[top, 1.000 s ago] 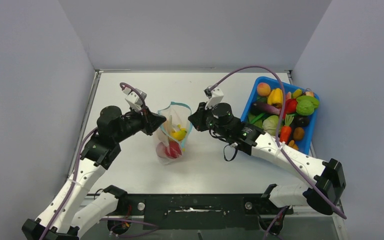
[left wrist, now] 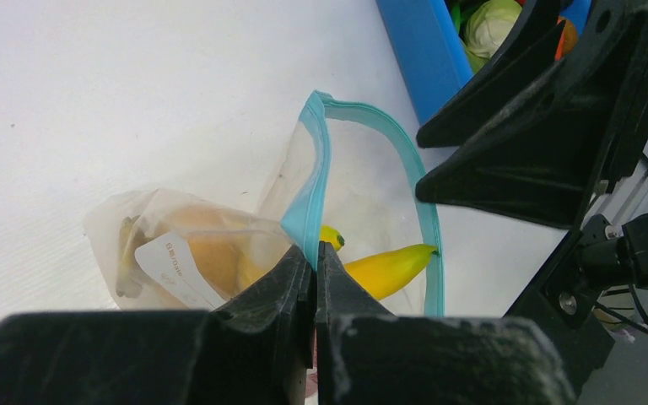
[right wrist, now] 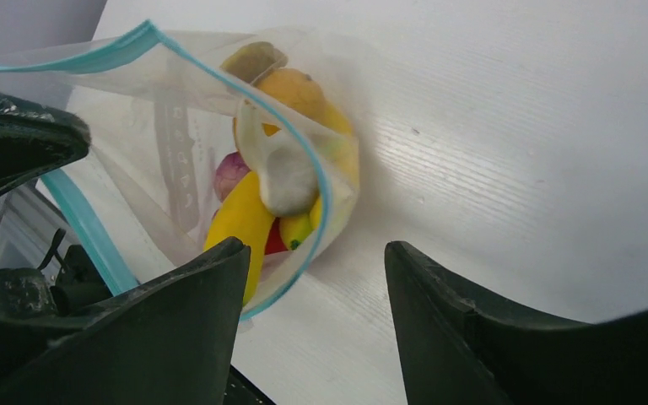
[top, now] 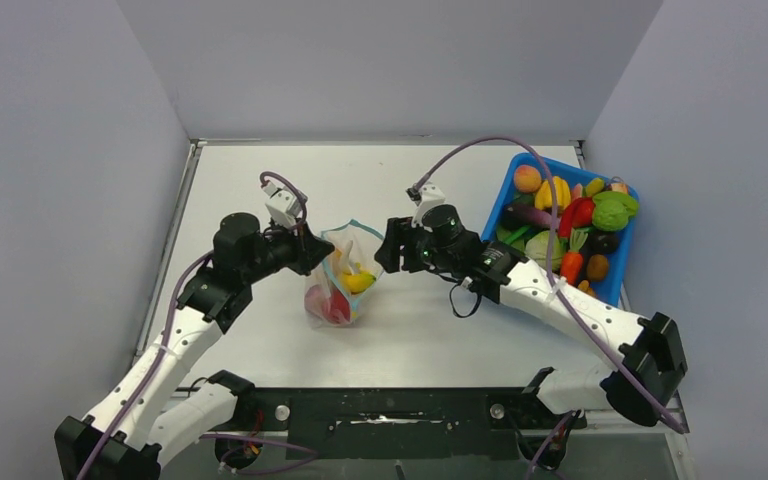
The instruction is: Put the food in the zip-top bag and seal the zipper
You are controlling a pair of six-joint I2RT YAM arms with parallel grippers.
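The clear bag [top: 335,300] with a light-blue zip rim stands mid-table, holding yellow, orange and red food; a banana-like yellow piece [left wrist: 384,270] shows inside. My left gripper is shut on the bag's zip rim, which runs into its fingertips. My right gripper [top: 388,245] is open at the bag's right side; in the right wrist view its fingertips stand apart near the blue rim [right wrist: 321,194], with table showing between them.
A blue bin [top: 610,285] full of vegetables and fruit sits at the right of the table. The table's back and left areas [top: 260,170] are clear. Walls border both sides.
Over the last second my left arm has shifted slightly right with the bag's rim. My right gripper now stands open. The bag's opening has changed shape.
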